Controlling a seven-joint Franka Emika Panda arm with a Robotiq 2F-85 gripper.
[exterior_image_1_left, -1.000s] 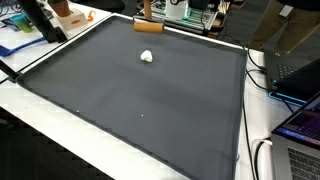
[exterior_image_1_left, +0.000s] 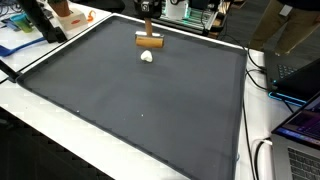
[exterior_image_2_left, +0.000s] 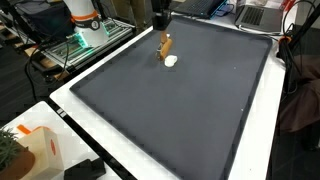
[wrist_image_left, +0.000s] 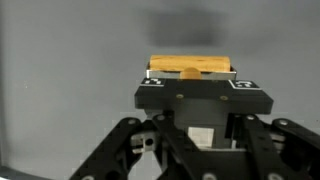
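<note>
A light wooden bar (exterior_image_1_left: 149, 41) stands out at the back of the dark mat, just behind a small white object (exterior_image_1_left: 147, 56). My gripper is shut on the wooden bar, which in the wrist view lies crosswise beyond the fingertips, with a rounded wooden part between them. In the second exterior view the wooden bar (exterior_image_2_left: 165, 45) sits beneath the dark gripper, close to the white object (exterior_image_2_left: 171, 60). Whether the bar touches the mat is hard to tell.
The dark mat (exterior_image_1_left: 135, 100) is otherwise bare, with wide free room in front. Laptops (exterior_image_1_left: 295, 145) and cables line the right side. Assorted items (exterior_image_1_left: 65, 15) crowd the far left corner. Another robot arm (exterior_image_2_left: 88, 22) stands left in the second exterior view.
The wooden bar and my gripper have moved forward over the mat, from the back edge toward the white object. The white object has stayed in place.
</note>
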